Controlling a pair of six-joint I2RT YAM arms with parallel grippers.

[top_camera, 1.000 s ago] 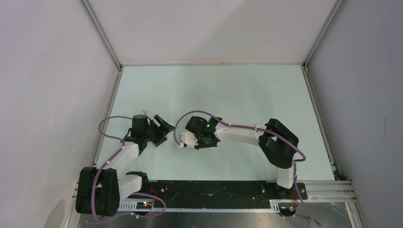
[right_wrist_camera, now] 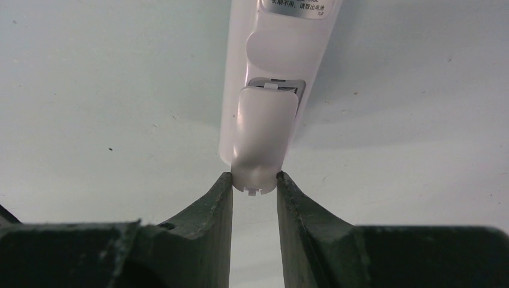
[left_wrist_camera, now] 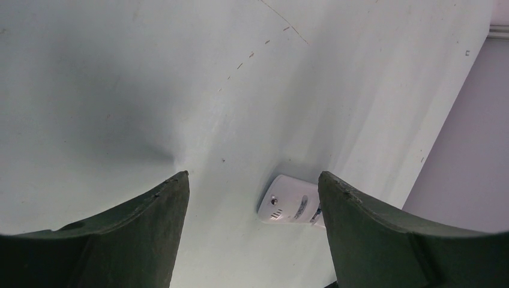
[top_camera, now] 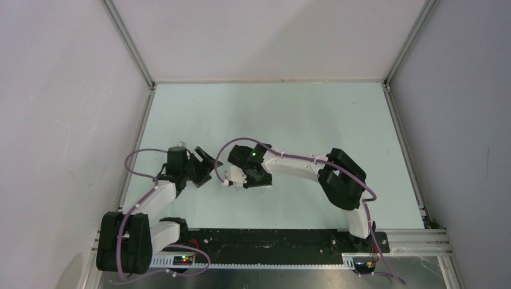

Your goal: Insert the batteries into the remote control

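The white remote control (right_wrist_camera: 284, 45) lies back-up in the right wrist view. My right gripper is shut on the white battery cover (right_wrist_camera: 262, 129), holding it over the lower part of the remote, where a strip of the compartment shows at the cover's upper end. My left gripper stands open with nothing between its fingers. In the left wrist view a white piece (left_wrist_camera: 288, 198) with dark slots, probably part of the remote, lies beyond it, partly hidden by the right finger. No batteries can be made out.
The white table (top_camera: 271, 108) is clear at the back and right. Both arms are close together over its front-left and middle, with purple cables looping over them. Walls border the table at the back and sides.
My right arm has moved slightly left and toward the back of the table. The left arm has not visibly moved.
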